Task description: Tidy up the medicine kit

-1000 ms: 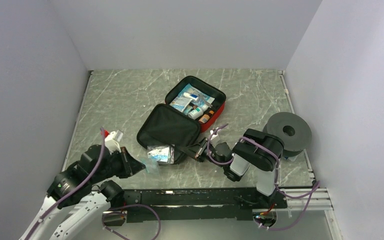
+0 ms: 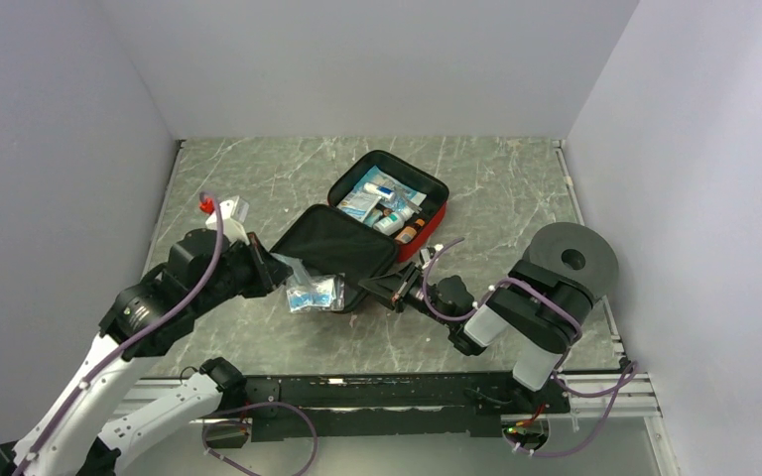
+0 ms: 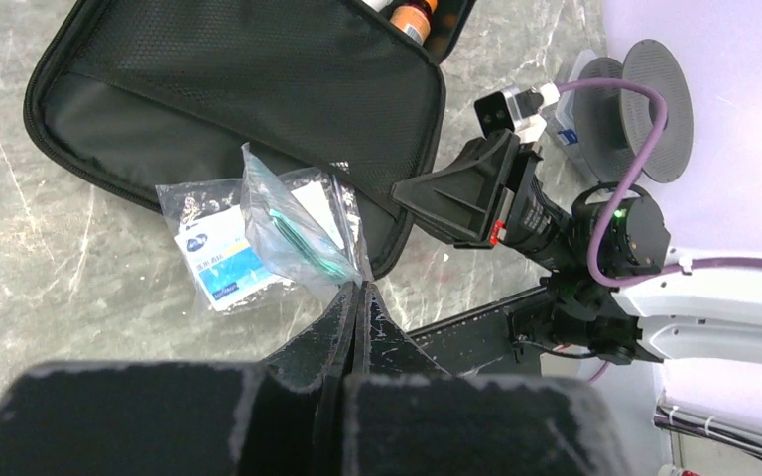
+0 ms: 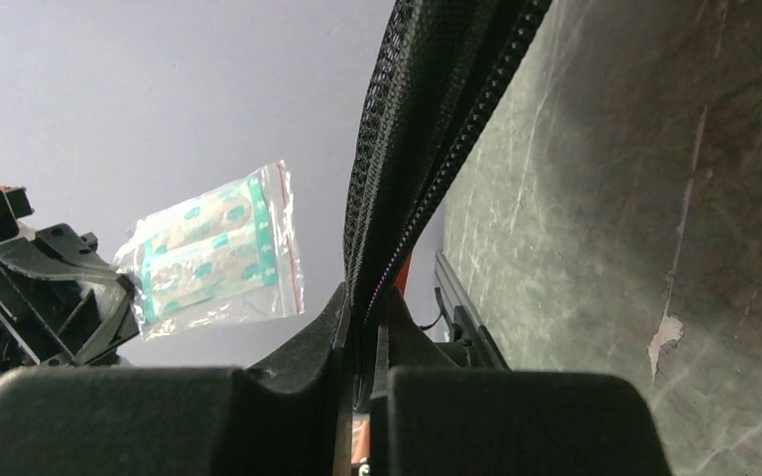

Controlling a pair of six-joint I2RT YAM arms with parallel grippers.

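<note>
The medicine kit lies unfolded, its red-sided base (image 2: 437, 216) filled with items and its black lid (image 2: 322, 236) spread toward the front. My left gripper is shut on the edge of a clear plastic bag (image 3: 293, 233) with green marks, held above the lid's front edge. Beneath it, a second bag with a blue and white packet (image 3: 226, 260) lies at the lid's pocket, part of it sticking out. My right gripper is shut on the black zippered edge (image 4: 427, 149) of the lid.
White bottles (image 2: 387, 224), orange-brown bottles (image 2: 410, 231) and packets (image 2: 359, 205) fill the base. A dark grey round spool (image 2: 571, 260) stands at the right. Marble tabletop (image 2: 228, 188) is clear to the left and behind the kit.
My left gripper has risen and moved away from the front edge, bringing the clear bag over the lid's front. The right gripper has shifted only slightly, staying at the lid.
</note>
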